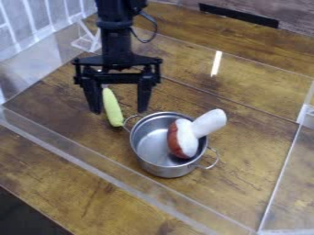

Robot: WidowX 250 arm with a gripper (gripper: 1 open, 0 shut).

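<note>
My black gripper (117,96) hangs open above a pale yellow-green elongated object (113,107), with its two fingers to either side of that object as seen from this angle. Whether they are level with it I cannot tell. Just right of it stands a steel pot (154,154) with wire handles. Inside the pot a white and red-brown object (188,136) leans, its white end sticking up past the rim at the right.
The wooden table (86,184) is clear at the front and back right. Clear panels (282,184) border it at the right and along the left.
</note>
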